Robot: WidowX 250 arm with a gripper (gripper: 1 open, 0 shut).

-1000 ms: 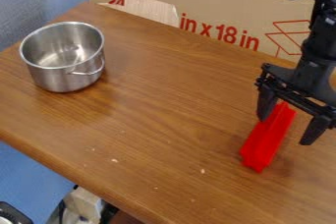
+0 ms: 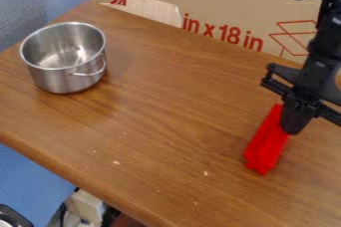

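A red bar-shaped block (image 2: 266, 145) lies on the wooden table at the right, angled away from the front. My black gripper (image 2: 292, 119) is low over its far end, its fingers drawn close together there. Nothing is between the fingertips, though they overlap the block's top.
A steel pot (image 2: 64, 57) stands on the left of the wooden table (image 2: 160, 102). A cardboard sheet (image 2: 213, 2) with printing rises along the back edge. The middle of the table is clear; its left edge borders a blue area.
My gripper's fingers have moved from spread apart to close together over the block's far end. My gripper missed the red block and now holds nothing between its fingertips. The block and pot look unmoved.
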